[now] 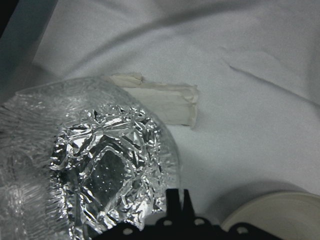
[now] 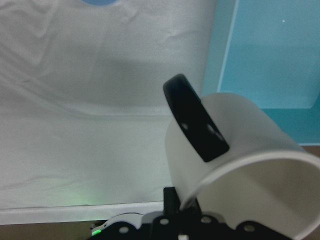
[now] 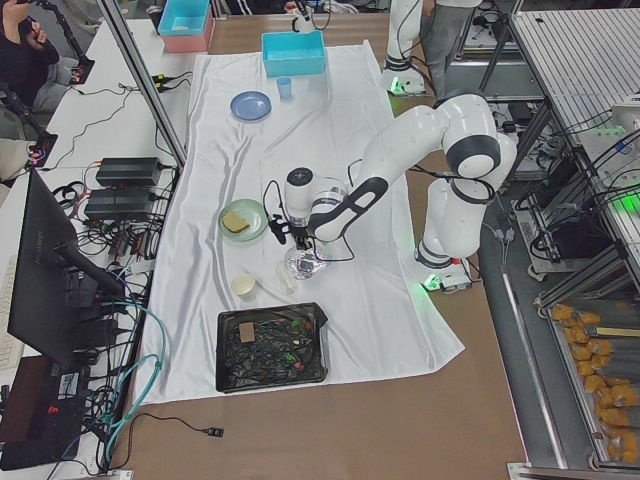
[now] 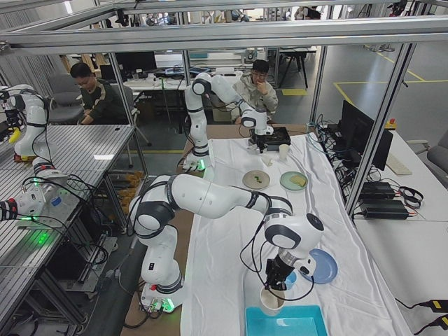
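A crinkled clear bowl with foil (image 1: pixel 105 170) is under my left gripper (image 3: pixel 298 242); in the left wrist view its fingertips (image 1: pixel 171 195) are close together at the rim, and whether they grip it is unclear. A pale paper strip (image 1: pixel 165 105) lies behind it, a cream cup (image 3: pixel 242 284) beside it. My right gripper (image 4: pixel 276 278) has the rim of a white mug (image 2: pixel 240 130) with a black handle between its fingers, tilted, next to a turquoise bin (image 2: pixel 270 60).
A green plate with a yellow item (image 3: pixel 240 214), a blue plate (image 3: pixel 250 105) and a blue cup (image 3: pixel 284 88) stand on the white cloth. A black tray (image 3: pixel 270 375) is at the near end. Much of the cloth's middle is clear.
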